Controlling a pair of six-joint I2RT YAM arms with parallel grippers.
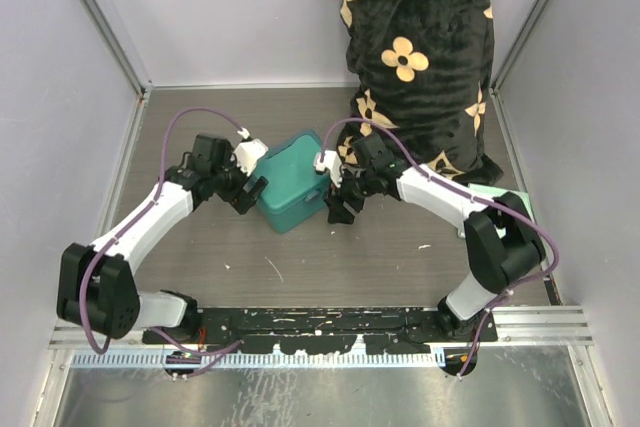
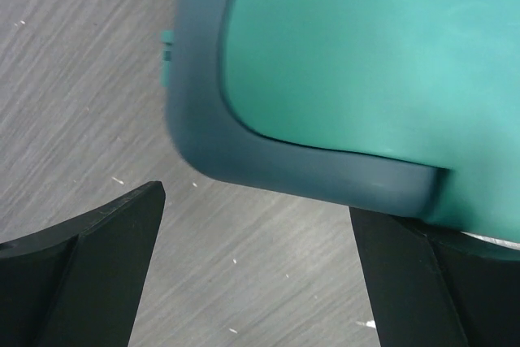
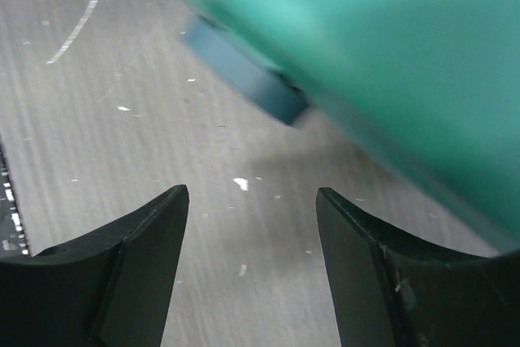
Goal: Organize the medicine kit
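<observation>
A teal case (image 1: 293, 172) with a grey-blue edge sits tilted at an angle on the dark floor. My left gripper (image 1: 250, 192) is open at its left end; in the left wrist view the rounded grey corner (image 2: 203, 119) is just beyond the fingertips. My right gripper (image 1: 342, 205) stands at the case's right side, its fingers apart with nothing between them. In the right wrist view a grey latch (image 3: 248, 71) on the case's side is just beyond those fingers.
A black cloth with beige flowers (image 1: 410, 37) fills the back right. A pale green item (image 1: 485, 189) lies at the right, partly behind the right arm. The floor in front of the case is clear.
</observation>
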